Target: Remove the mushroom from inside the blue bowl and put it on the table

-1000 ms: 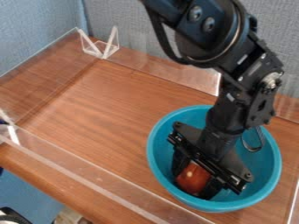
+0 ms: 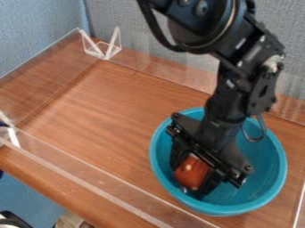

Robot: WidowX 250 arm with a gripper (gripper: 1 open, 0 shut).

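The mushroom (image 2: pixel 191 172), a reddish-brown rounded thing with a bright highlight, is inside the blue bowl (image 2: pixel 276 176) at the lower right. My black gripper (image 2: pixel 201 164) reaches down into the bowl from above, its fingers close around the mushroom. Much of the mushroom is hidden behind them. Whether the fingers are pressed onto it or only stand around it does not show clearly. Nor can I tell if the mushroom is touching the bowl's floor.
Wide bare wooden table (image 2: pixel 102 111) lies to the left of the bowl. A clear plastic bracket (image 2: pixel 102 44) stands at the far left corner. Grey walls close off the back, and the table's front edge runs along the lower left.
The gripper has shifted slightly up and to the left in the view. The visible part of the mushroom has shifted the same way. The bowl stays in place.
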